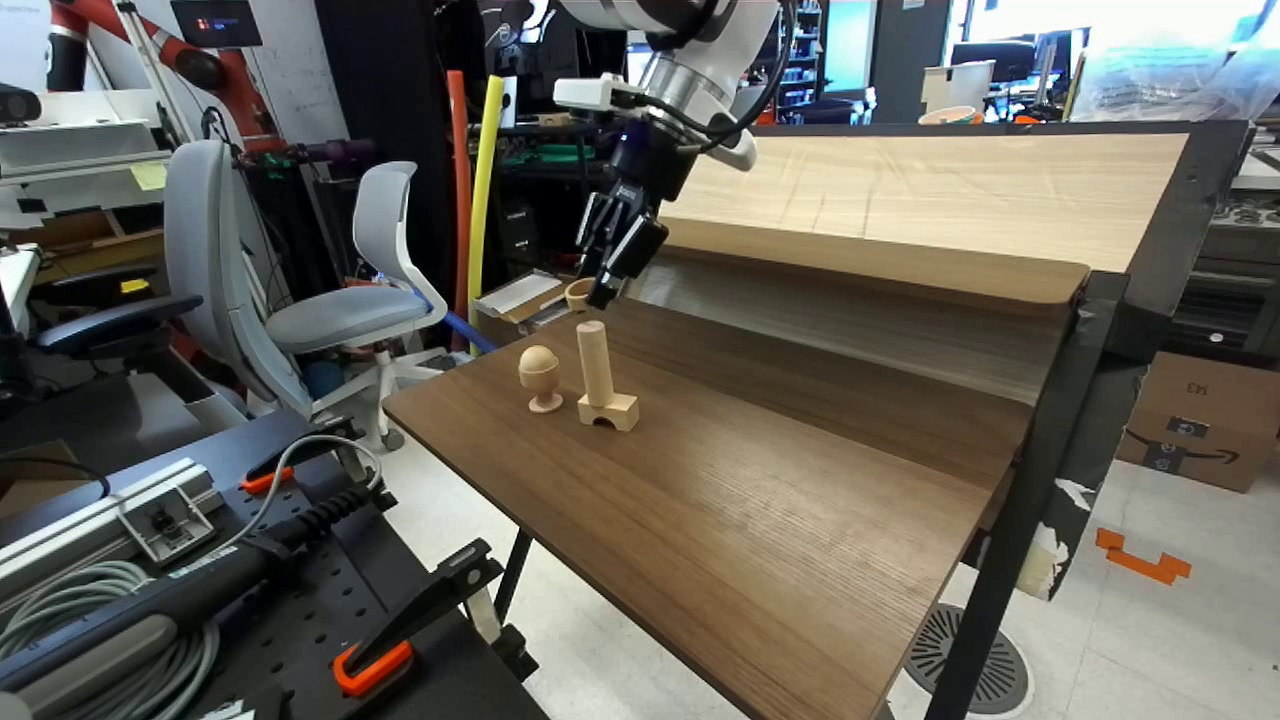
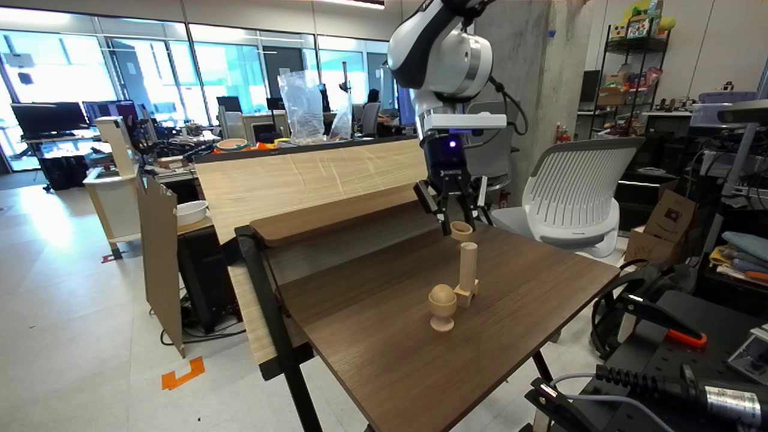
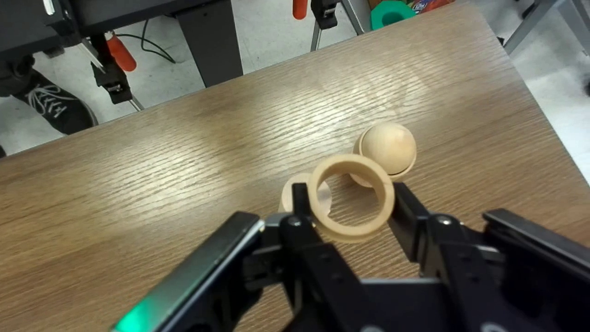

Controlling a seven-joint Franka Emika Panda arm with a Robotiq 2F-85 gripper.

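A pale wooden ring (image 3: 316,191) is held in the air between the fingertips of my gripper, which is shut on it. In exterior view 1 the ring (image 1: 579,293) hangs just above and behind the top of a wooden cylinder (image 1: 594,362). That cylinder stands upright on a small block with an arched cutout (image 1: 609,412). In exterior view 2 the ring (image 2: 461,230) appears above the cylinder (image 2: 468,265). The wrist view shows the cylinder's top (image 3: 298,182) partly covered by the ring and a finger. Beside it stands a wooden cup with a ball on top (image 2: 442,306).
The brown tabletop (image 1: 768,504) is otherwise bare, with broad free room to the right in exterior view 1. Along the back runs a raised wooden shelf (image 1: 864,258). A dark cart with clamps and cables (image 1: 300,576) stands off the near edge.
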